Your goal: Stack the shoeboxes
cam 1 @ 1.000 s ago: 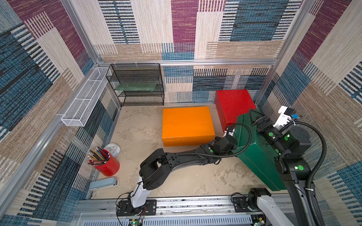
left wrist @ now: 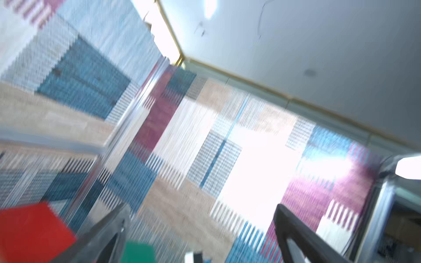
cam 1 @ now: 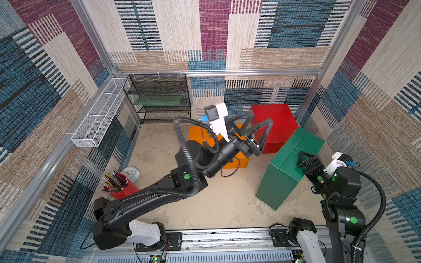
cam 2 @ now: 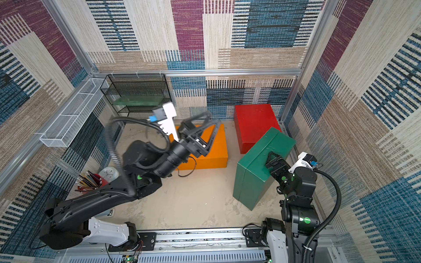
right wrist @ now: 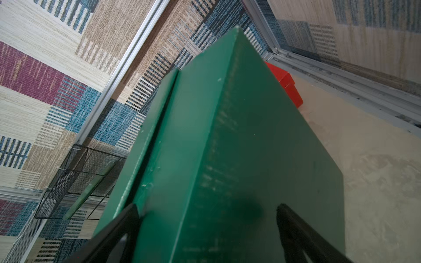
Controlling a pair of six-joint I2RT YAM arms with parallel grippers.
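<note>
The green shoebox [cam 1: 285, 168] is tilted at the right, its upper end close to the red shoebox [cam 1: 274, 120] at the back right. My right gripper [cam 1: 301, 158] is open against the green box's right side; in the right wrist view the green box [right wrist: 263, 166] fills the space between and beyond its fingers. My left gripper [cam 1: 261, 118] is raised and open, nothing between its fingers. In the left wrist view mostly walls and ceiling lie between them, with a corner of the green box and my right gripper's camera at the bottom. The orange shoebox [cam 2: 217, 151] rests flat on the table, partly hidden behind the left arm.
A black wire shelf [cam 1: 160, 111] stands at the back left, and a white wire basket [cam 1: 98, 116] hangs on the left wall. A red pencil cup [cam 1: 122, 188] is at the left. Bare table [cam 1: 219, 206] lies at front centre.
My left gripper has left the green box, swinging up and left over the orange box. The green box has turned, its lower end shifting left. My right gripper has moved slightly toward the front.
</note>
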